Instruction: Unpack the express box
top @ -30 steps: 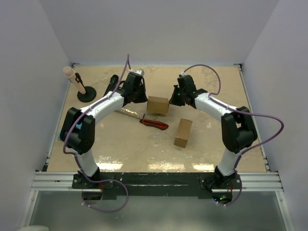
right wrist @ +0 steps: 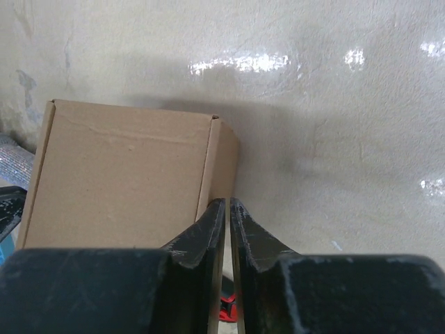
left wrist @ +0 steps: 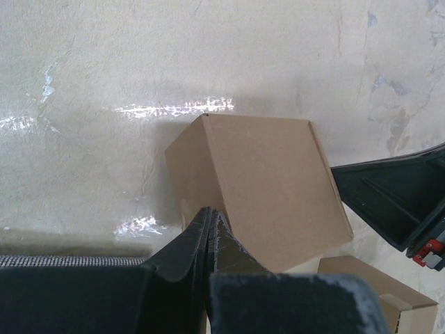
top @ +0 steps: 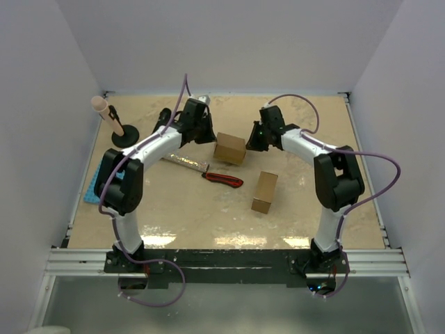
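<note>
A closed brown cardboard box [top: 230, 145] is held up, tilted, between my grippers above mid-table, filling much of both wrist views [left wrist: 271, 188] [right wrist: 118, 174]. My left gripper [top: 211, 141] is shut at the box's left side, nothing visible between its fingertips. My right gripper [top: 250, 148] is at the box's right side, its fingertips [right wrist: 240, 216] close together against the box's edge.
A second brown box [top: 264, 191] lies front right, a red-black cutter [top: 222, 179] just in front of the middle box. A silver tube [top: 183, 160], blue pad [top: 92, 184] and black-based stand [top: 124, 136] are left. The right side is fairly clear.
The middle box has shifted slightly back and turned. Both arms have moved slightly backward along with it, the left rising toward the back and the right lowering its elbow.
</note>
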